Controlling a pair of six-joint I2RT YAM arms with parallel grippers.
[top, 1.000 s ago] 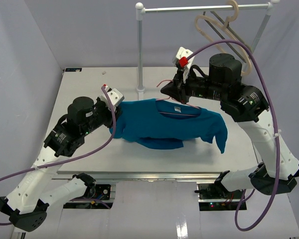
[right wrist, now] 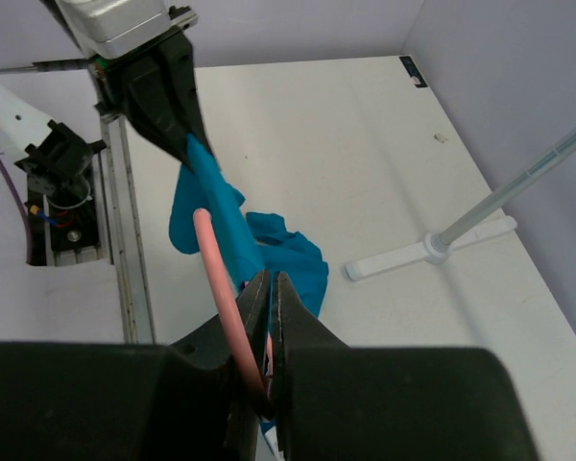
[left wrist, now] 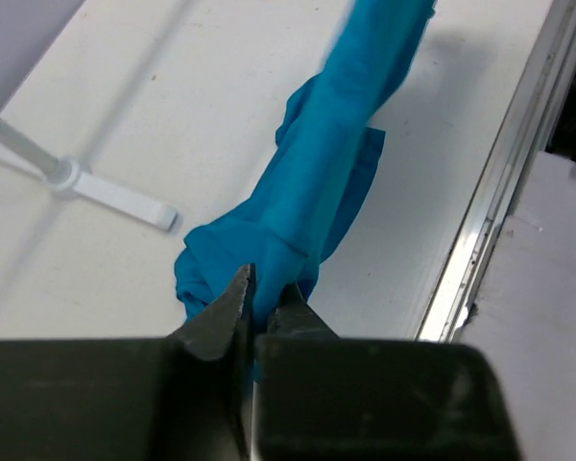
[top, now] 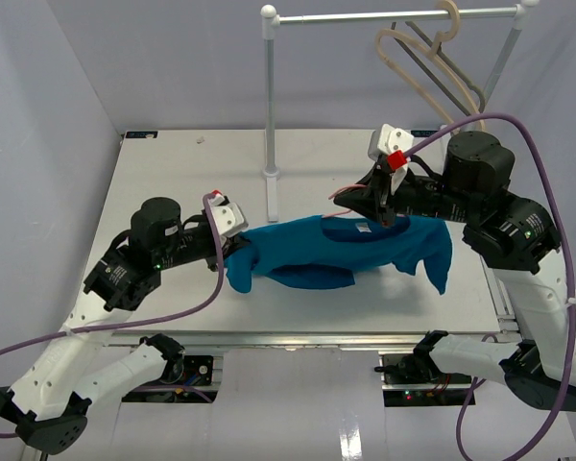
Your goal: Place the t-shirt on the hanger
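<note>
A teal T-shirt (top: 322, 250) is stretched between my arms over the board; in the left wrist view it (left wrist: 317, 163) runs up from my left gripper, which is shut on the cloth at its end. My right gripper is shut on a pink hanger (right wrist: 221, 274) above the shirt's collar; the hanger's hook shows in the top view (top: 348, 189), and its lower part is largely hidden by the shirt and gripper.
A white rail (top: 346, 19) on a post (top: 270, 106) stands at the back, with several spare hangers (top: 403, 67) hanging at the right. The board (top: 163, 288) is bare left of the post and along the front.
Over the last second my right gripper and the hanger have moved rightward, with the shirt's right side following. My left gripper has moved right, and the shirt's left end looks more bunched.
</note>
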